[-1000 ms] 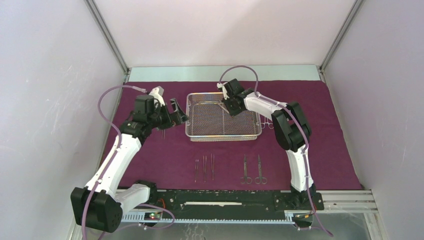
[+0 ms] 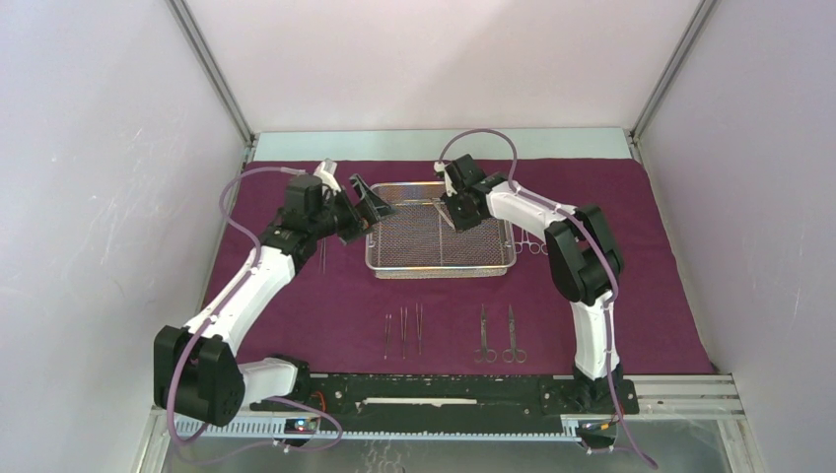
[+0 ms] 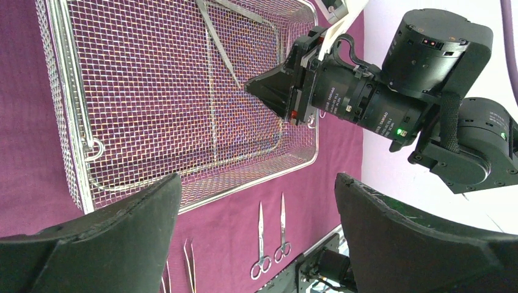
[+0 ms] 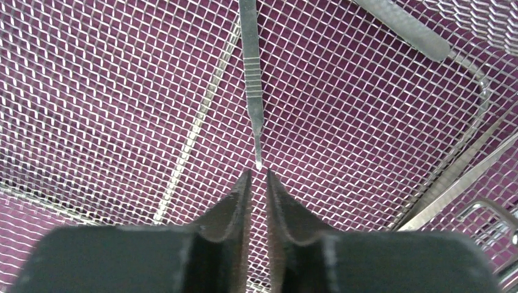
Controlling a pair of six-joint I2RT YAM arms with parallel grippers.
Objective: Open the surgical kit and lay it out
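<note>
The wire mesh basket (image 2: 414, 266) lies on the maroon cloth, holding a few slim steel instruments near its back, among them a flat handle (image 4: 252, 79) pointing down in the right wrist view. My right gripper hangs over the basket just below that instrument's tip, its fingertips slightly apart with nothing seen between. My left gripper is open at the basket's left side, its wide fingers framing the basket in the left wrist view.
On the cloth in front lie several thin instruments (image 2: 404, 330) and two scissors (image 2: 483, 340). More ringed instruments (image 2: 527, 246) lie right of the basket, others left of it. Walls stand on both sides and behind.
My left gripper has moved right and up toward the basket. My right gripper has shifted slightly right in the top view.
</note>
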